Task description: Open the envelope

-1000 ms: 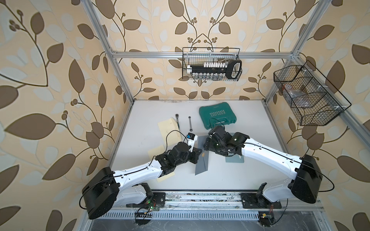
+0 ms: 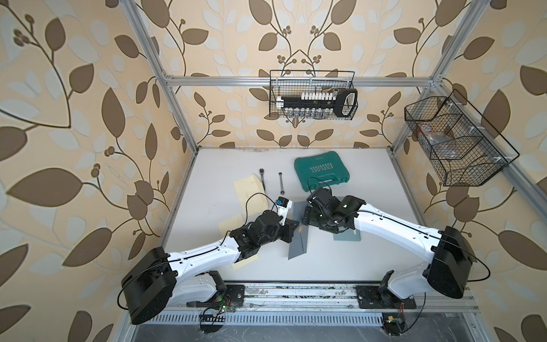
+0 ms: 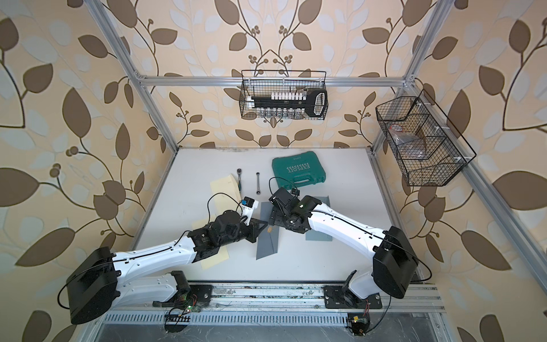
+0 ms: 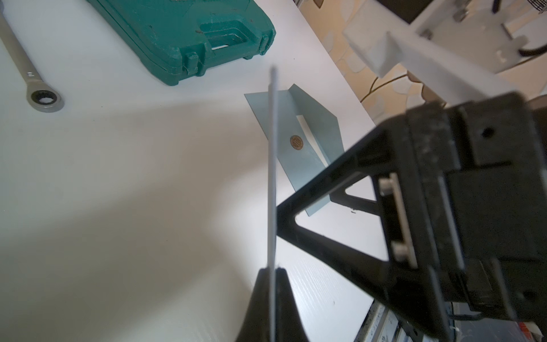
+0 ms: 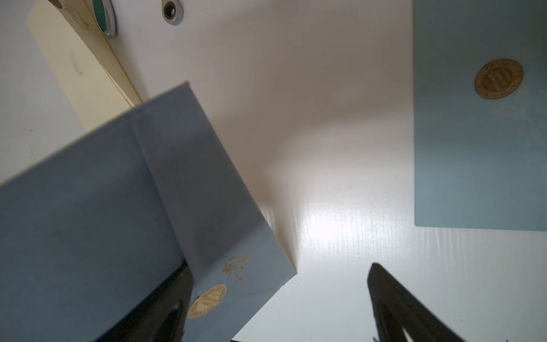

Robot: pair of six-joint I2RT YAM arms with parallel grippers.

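Note:
A grey-blue envelope [image 2: 298, 248] with a small tan seal is held upright, above the table. My left gripper is shut on it; the left wrist view shows the envelope edge-on as a thin strip between the fingers. In the right wrist view the envelope [image 5: 91, 211] fills the left side, its flap [image 5: 193, 188] marked by a crease, with the oval seal [image 5: 206, 302] near the lower end. My right gripper stands open. Its left finger [image 5: 168, 305] overlaps the envelope near the crease and seal; I cannot tell whether it touches. The right finger [image 5: 393, 302] is clear of it.
Another blue-grey envelope lies to the right, beneath my right arm; its flap stands raised in the left wrist view. Cream envelopes [image 2: 246, 188] lie at left. Behind are a ratchet [image 2: 262, 173], a wrench [image 2: 281, 182] and a green case [image 2: 322, 169].
My right gripper has shifted very slightly, and its forearm and elbow have moved a little to the left. The left arm and the held envelope look still.

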